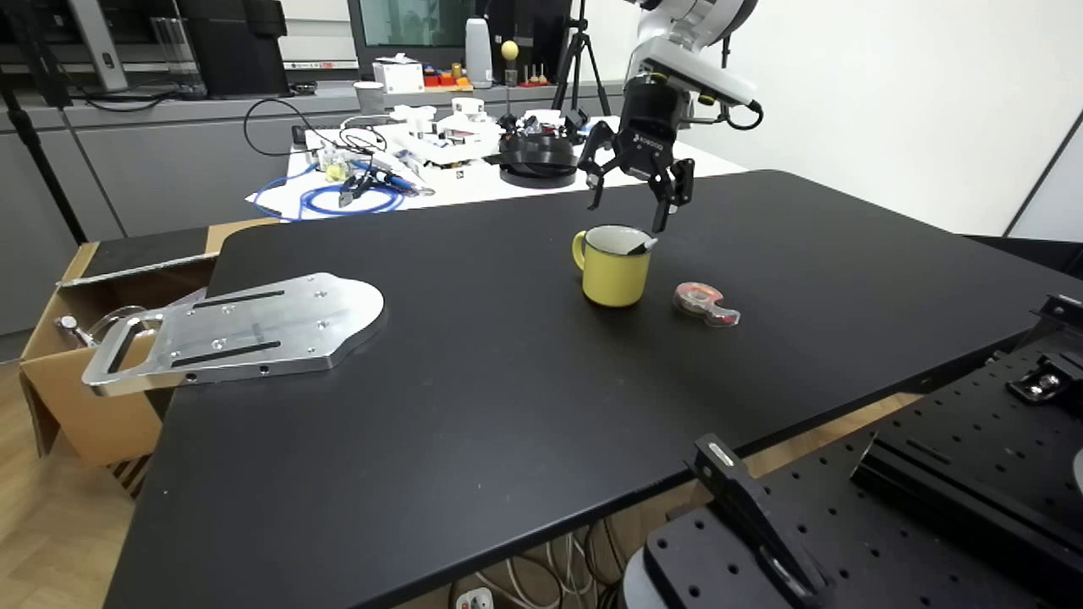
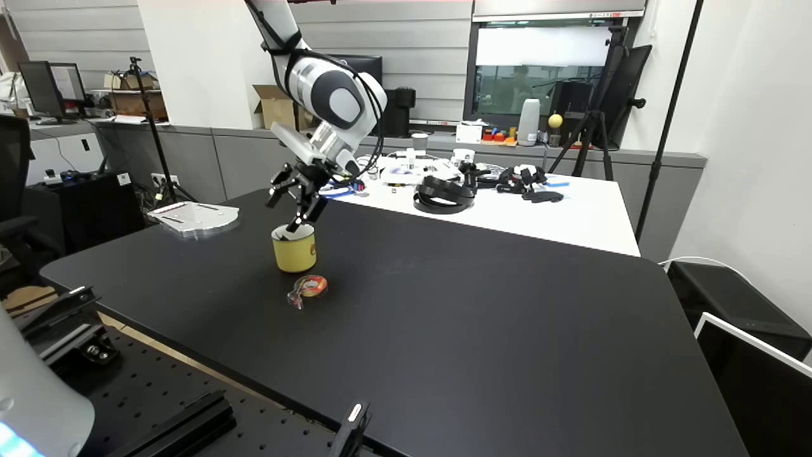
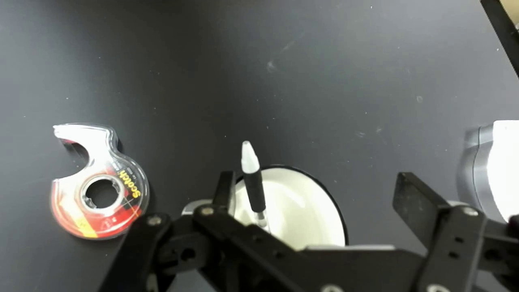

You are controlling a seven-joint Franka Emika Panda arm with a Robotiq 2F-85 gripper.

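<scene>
On the black table stands a yellow mug, upright, its white inside facing up. A pen with a black grip and a light tip leans in it and sticks out past the rim. Beside the mug lies a clear Scotch tape dispenser with a red label. My gripper is open, spread wide above and behind the mug, with nothing held. In the wrist view, one of its fingers overlaps the mug's left rim near the pen; the other stands right of the mug, over bare table. The mug's lower part is hidden there.
A silver metal plate lies at the table's left edge, next to an open cardboard box. Behind is a white table cluttered with cables and devices. Much of the black table is clear.
</scene>
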